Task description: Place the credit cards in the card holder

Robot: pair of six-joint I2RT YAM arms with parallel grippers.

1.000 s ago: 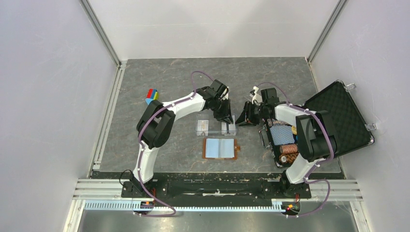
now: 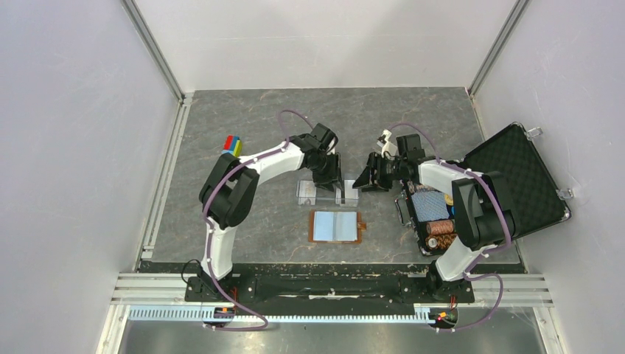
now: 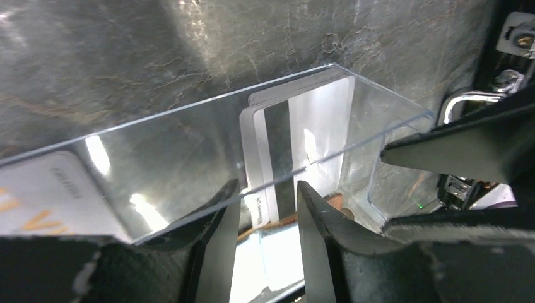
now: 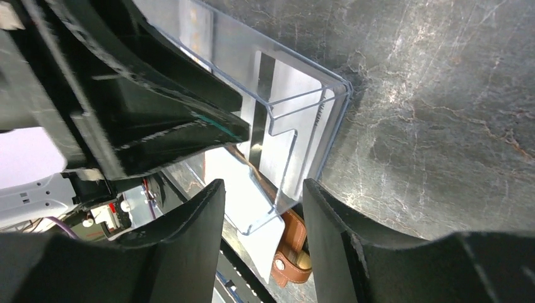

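A clear plastic box [image 2: 324,200] lies behind the card holder and holds white cards. One stack of cards with a black stripe leans at the box's right end; it also shows as the striped cards [image 4: 285,120] in the right wrist view. A white card with orange marks [image 3: 60,196] rests at the left end. The card holder [image 2: 360,228], brown with pale sleeves, lies spread flat in front. Over the box, my left gripper is open, with no card held between its fingers. My right gripper stands open by the box's right end, also empty.
An open black case [image 2: 516,188] with several patterned items stands at the right, beneath the right arm. A small colored block [image 2: 231,145] sits at the far left. The grey table between block and box is largely bare.
My left gripper has shifted left along the box. The right gripper has come slightly left, closer to the box's right end. The clear box has slid slightly to the left.
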